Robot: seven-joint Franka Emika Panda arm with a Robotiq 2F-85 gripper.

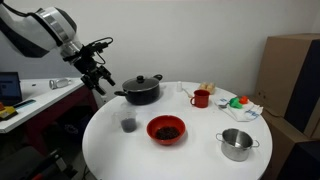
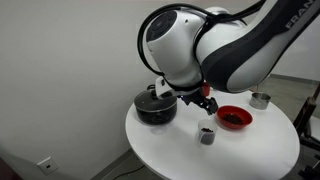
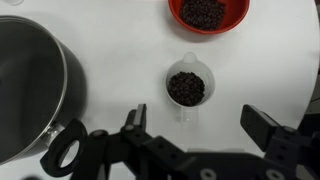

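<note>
A clear cup (image 3: pixel 190 85) with dark beans or pellets in its bottom stands upright on the white table, its handle pointing toward my gripper in the wrist view. My gripper is open above the table, its fingers wide apart with nothing between them; the cup appears just ahead of them. Exterior view 1 has the same cup (image 1: pixel 128 121) on the table's left side, apart from the gripper (image 1: pixel 106 90). Beside the cup is a red bowl (image 1: pixel 166 130) holding more dark pieces.
A black lidded pot (image 1: pixel 142 91) stands behind the cup. Farther right are a red mug (image 1: pixel 201 99), a steel pot (image 1: pixel 237 146) and colourful items on a cloth (image 1: pixel 240 106). The table's front middle (image 1: pixel 150 163) is bare.
</note>
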